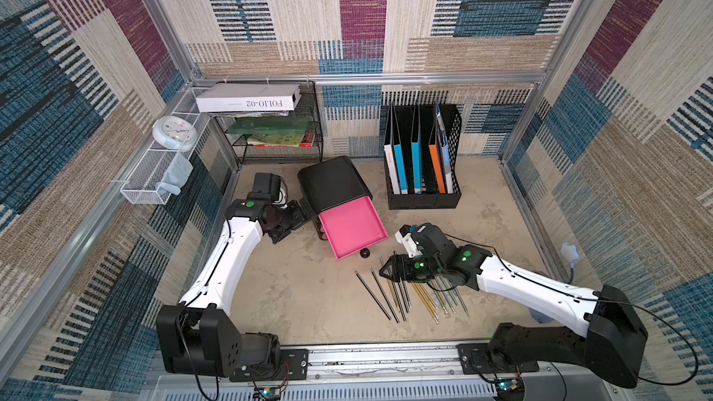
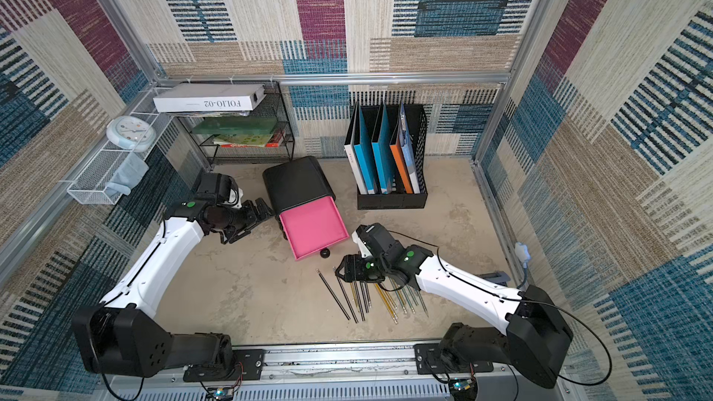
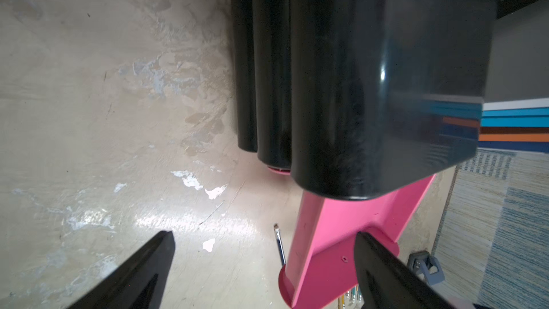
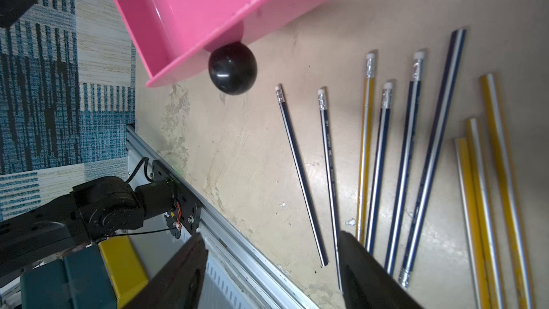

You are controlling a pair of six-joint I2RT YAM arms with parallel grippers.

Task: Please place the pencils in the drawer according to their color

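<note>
The pink drawer (image 1: 352,228) is pulled out of the black drawer unit (image 1: 334,183), and its visible floor is bare. Several pencils lie on the table in front of it. In the right wrist view there are dark blue pencils (image 4: 301,174), a yellow pencil (image 4: 365,143) among them, and a group of yellow ones (image 4: 506,188) at the right. Grey-green pencils (image 1: 450,297) lie farther right, partly under the arm. Above the pencils my right gripper has its fingers apart, nothing between them. Beside the unit's left side, my left gripper is open and empty.
A black knob (image 4: 232,68) sits at the drawer's front. Behind stands a black file holder (image 1: 423,200) with folders; a wire shelf (image 1: 274,152) is at the back left. Bare table (image 1: 297,297) stretches left of the pencils.
</note>
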